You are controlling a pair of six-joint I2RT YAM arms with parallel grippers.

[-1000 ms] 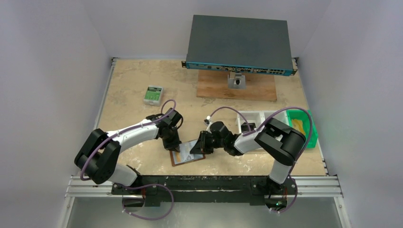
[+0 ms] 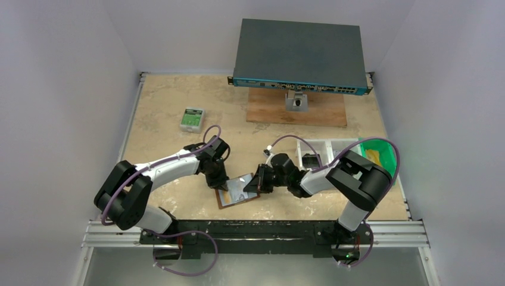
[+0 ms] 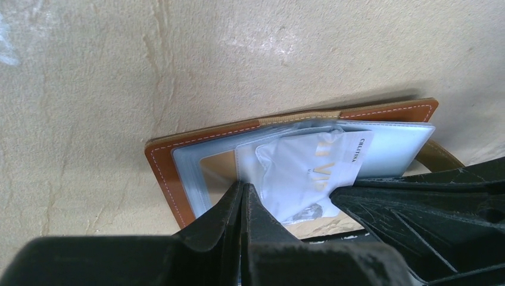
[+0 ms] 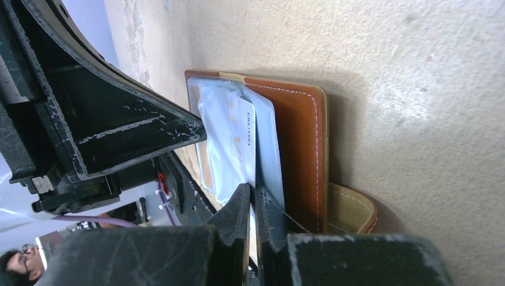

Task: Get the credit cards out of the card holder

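The brown card holder [image 3: 170, 179] lies open on the table, its clear sleeves [image 3: 393, 143] facing up. A white card [image 3: 336, 161] with gold VIP lettering sits partly inside a wrinkled sleeve. In the right wrist view, my right gripper is shut on the free edge of this card [image 4: 247, 128]. My left gripper is shut at the holder's other side, with its fingertips pinching the sleeve. A tan card [image 3: 219, 170] shows beneath. The fingers hide the lower part of the sleeves.
A white divided tray [image 2: 324, 145] and a green bin [image 2: 386, 152] stand at the right, behind the right arm. A small green-labelled box [image 2: 192, 119] is at the back left. The table's middle behind the holder is clear.
My right gripper has moved slightly right. Holder and left gripper have slid slightly right together.
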